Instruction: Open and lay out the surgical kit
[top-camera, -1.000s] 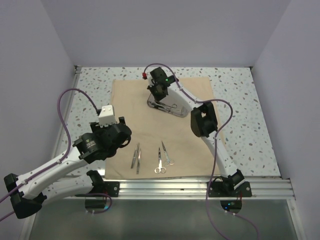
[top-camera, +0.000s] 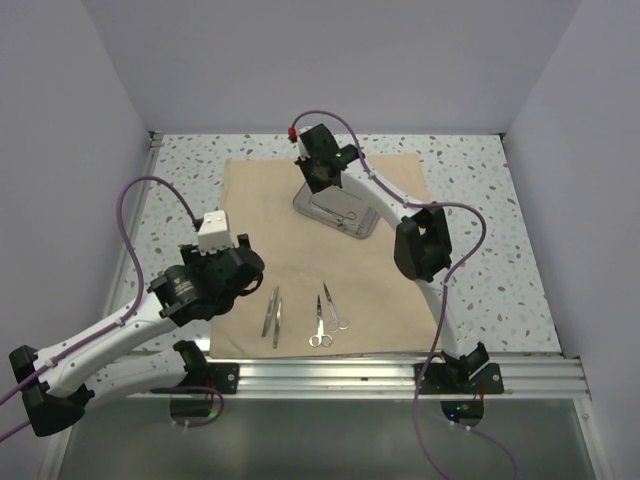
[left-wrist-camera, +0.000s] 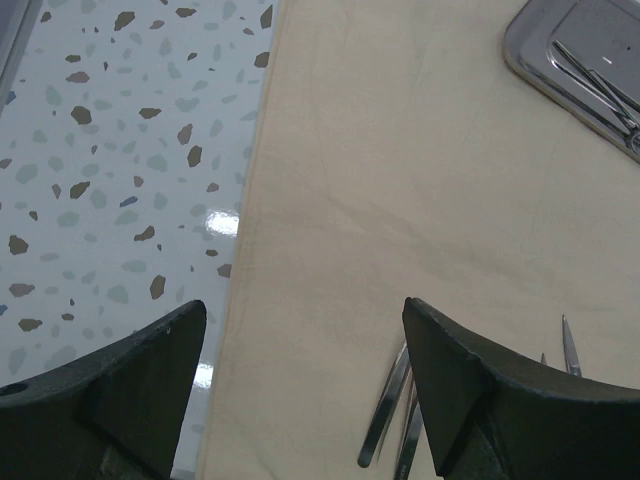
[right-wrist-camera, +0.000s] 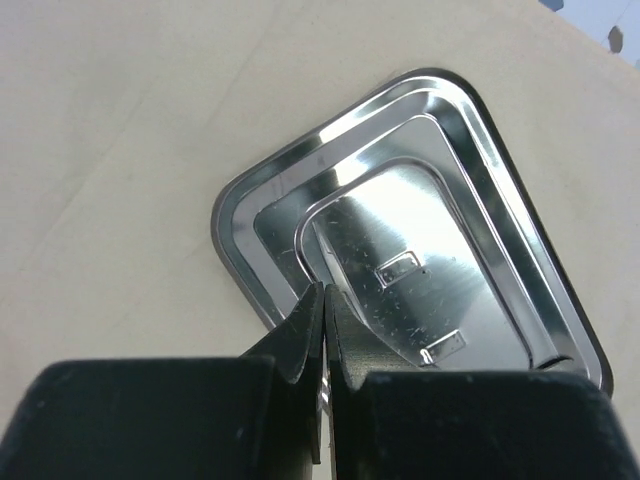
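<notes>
The steel tray (top-camera: 365, 222) (right-wrist-camera: 255, 200) sits at the back of the beige cloth, with slender instruments (left-wrist-camera: 585, 75) in it. My right gripper (top-camera: 310, 175) is shut above the tray, nothing visible between its fingertips. Laid out at the front are two tweezer-like instruments (top-camera: 269, 315) (left-wrist-camera: 385, 410) and two scissors (top-camera: 320, 335), one beside the other. My left gripper (top-camera: 215, 245) hangs over the cloth's left edge with fingers apart and nothing between them.
The speckled table (top-camera: 485, 240) shows on both sides of the cloth (top-camera: 270, 240). The cloth's middle, between tray and laid-out instruments, is clear. Walls stand at back, left and right.
My right arm has shifted upward, its gripper still over the tray. The left arm looks unchanged.
</notes>
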